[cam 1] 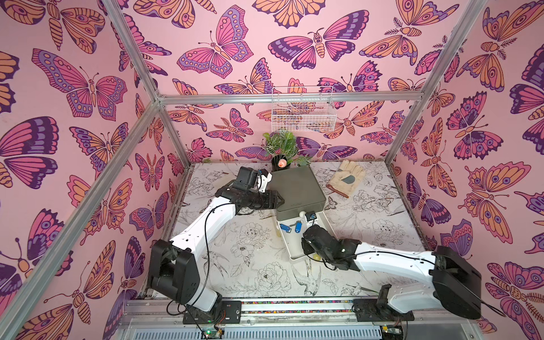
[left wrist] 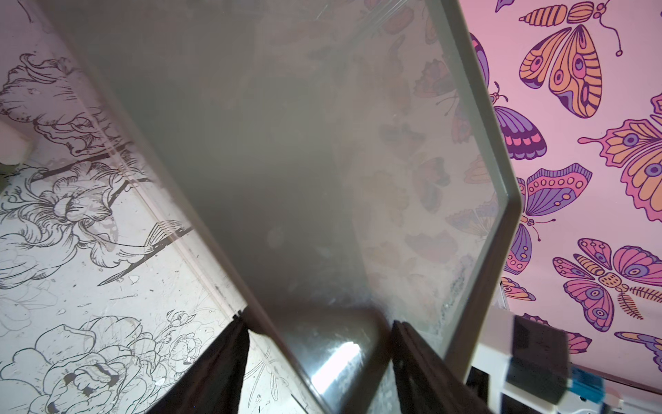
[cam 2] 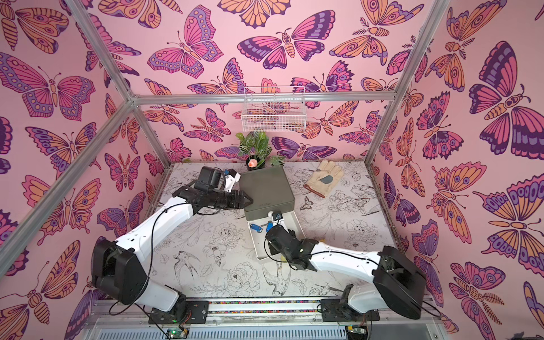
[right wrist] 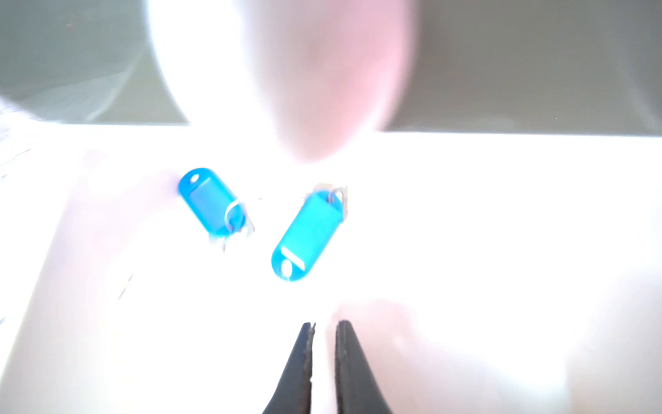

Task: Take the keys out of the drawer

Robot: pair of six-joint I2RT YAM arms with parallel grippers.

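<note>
Two blue key tags with keys, the left (right wrist: 210, 200) and right (right wrist: 307, 234), lie in the pulled-out white drawer (cam 1: 297, 244) of a grey-green box (cam 1: 295, 187). My left gripper is at the box's left side, fingers apart across an edge of its translucent-looking lid in the left wrist view; whether it grips is unclear. My right gripper is low over the drawer, just in front of the tags, its dark fingertips close together. Whether it holds anything is hidden; the drawer's white knob fills the top of the right wrist view.
A potted plant (cam 1: 280, 147) stands behind the box, and a work glove (cam 1: 345, 178) lies right of it. A white wire basket (cam 1: 303, 119) hangs on the back wall. The table's left and right front areas are mostly clear beneath the arms.
</note>
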